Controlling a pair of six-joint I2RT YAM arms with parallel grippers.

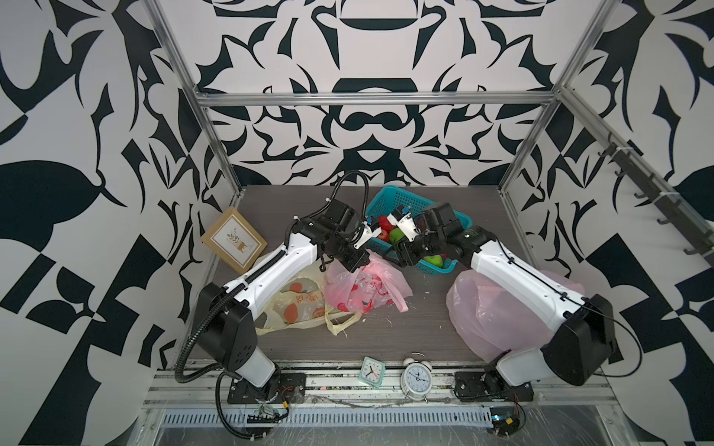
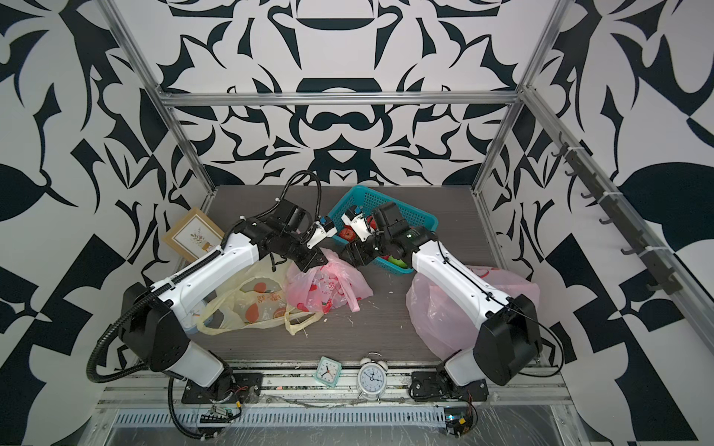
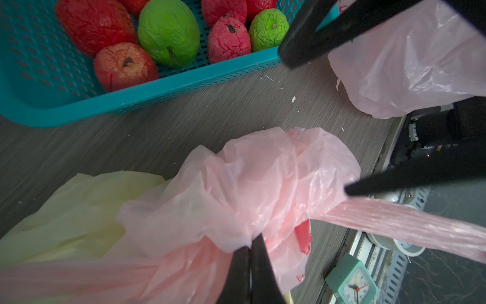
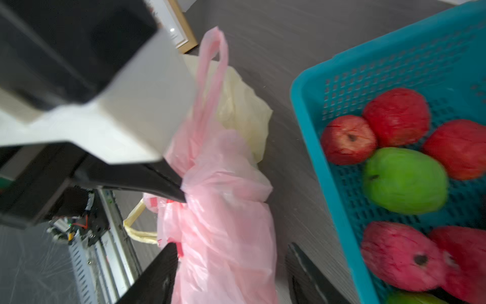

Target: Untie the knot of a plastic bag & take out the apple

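Observation:
A pink plastic bag [image 1: 366,288] with red print stands bunched on the table; its contents are hidden, and no apple shows inside. My left gripper is shut on the pink plastic near the gathered neck, where the film puckers at its fingertips. From the right wrist view, a loop of the bag [image 4: 212,76] sticks up behind. Facing it, my right gripper is open, its fingers [image 4: 157,276] apart on either side of the bag's near part. Whether plastic lies fully between them I cannot tell. The knot is not clearly visible.
Behind, a teal basket [image 3: 167,86] holds several red and green fruits. A yellowish bag [image 1: 297,316] lies at the left, another large pink bag [image 1: 483,316] at the right. A picture frame [image 1: 234,239] and two clocks [image 1: 372,371] stand at the edges.

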